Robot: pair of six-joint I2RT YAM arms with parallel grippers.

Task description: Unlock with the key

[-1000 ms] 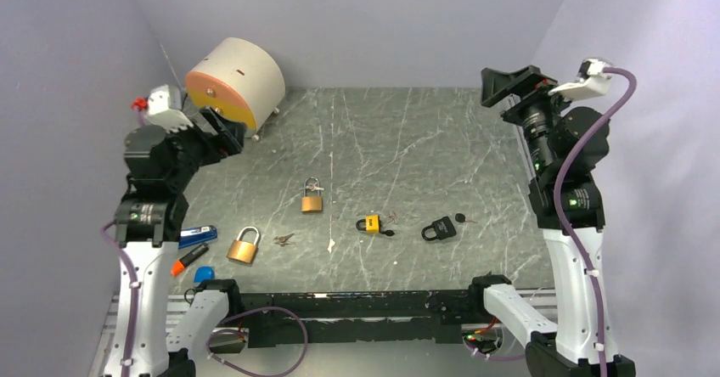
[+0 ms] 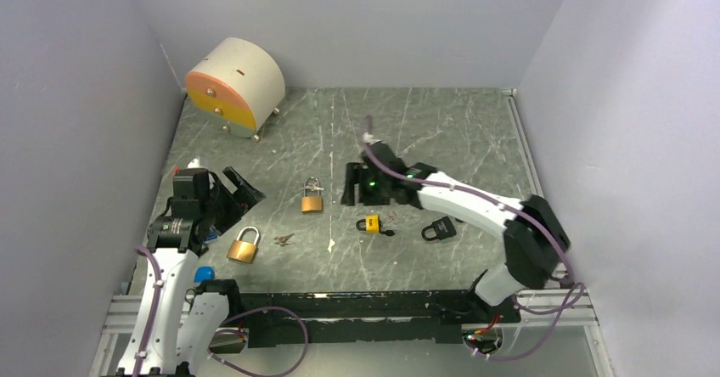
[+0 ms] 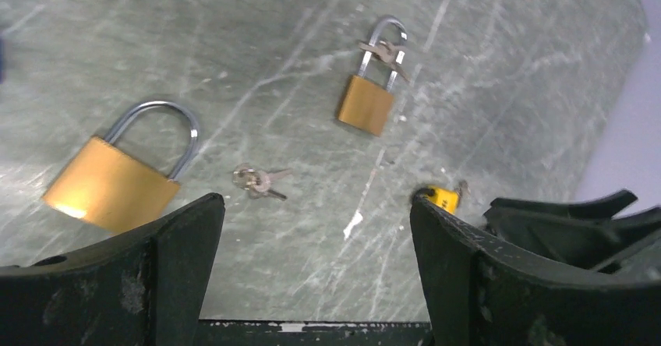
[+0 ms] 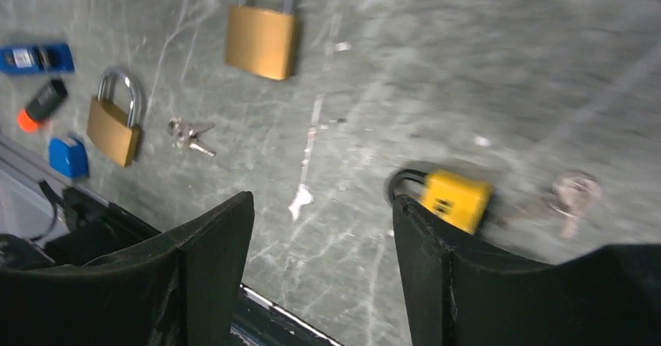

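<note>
Brass padlocks lie on the marble table: a large one (image 2: 242,250) front left, a narrower one (image 2: 312,202) mid-table with keys on its shackle. A key bunch (image 3: 251,181) lies beside the large one. A yellow padlock (image 2: 372,224) with keys near it and a black padlock (image 2: 441,229) lie right of centre. My left gripper (image 2: 241,192) hovers open above the left side, empty. My right gripper (image 2: 362,182), blurred in the top view, hovers above the yellow padlock, open with nothing between its fingers.
A white cylindrical box (image 2: 238,88) with a coloured face stands back left. Small blue objects (image 4: 68,156) and an orange-tipped item (image 4: 40,104) lie along the left edge. The back middle is clear, with walls around.
My right arm has swung left and forward from the right side to mid-table. My left gripper has come lower and forward from near the box.
</note>
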